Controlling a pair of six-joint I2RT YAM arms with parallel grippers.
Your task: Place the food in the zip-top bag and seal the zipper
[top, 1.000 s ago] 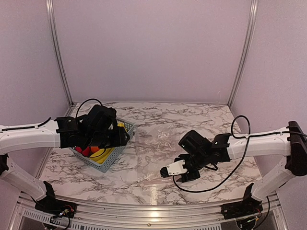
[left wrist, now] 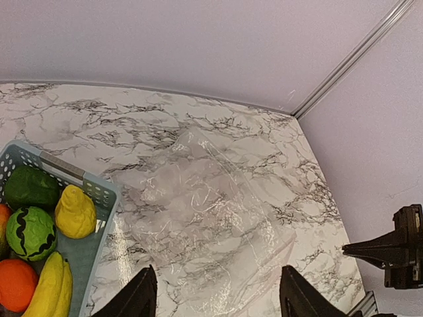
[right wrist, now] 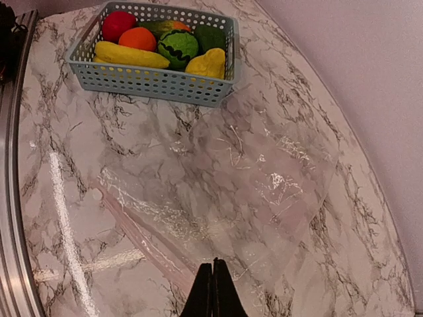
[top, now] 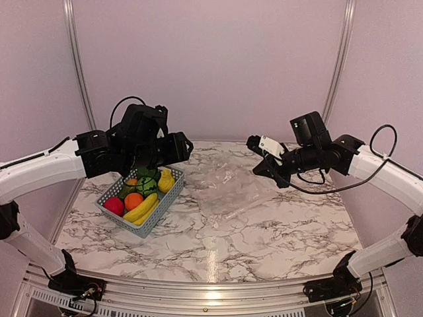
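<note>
The clear zip top bag (top: 228, 191) lies flat on the marble table, empty, its pinkish zipper edge (right wrist: 142, 244) turned diagonally toward the front right. Food fills the grey basket (top: 173, 195) at left: bananas (top: 142, 210), an orange (top: 133, 201), a red fruit (top: 114, 205), a watermelon (left wrist: 31, 233), a yellow pear (left wrist: 75, 212) and an avocado (left wrist: 32, 187). My left gripper is open, raised between basket and bag, nothing between its fingers. The right gripper is shut; nothing shows between its fingers, which appear apart from the bag in the left wrist view.
Bare table surrounds the bag, with the widest room at the front and right. The basket's right side (left wrist: 99, 254) stands close to the bag's left edge. Walls (top: 211, 72) close off the back and sides.
The fingers of my right gripper closed at the bag's zipper edge without catching hold of it. My right arm has lifted and swung back from the table's front. The bag's zipper edge, earlier facing the front, now lies turned to the right. The left arm has moved up and slightly right, uncovering more food.
</note>
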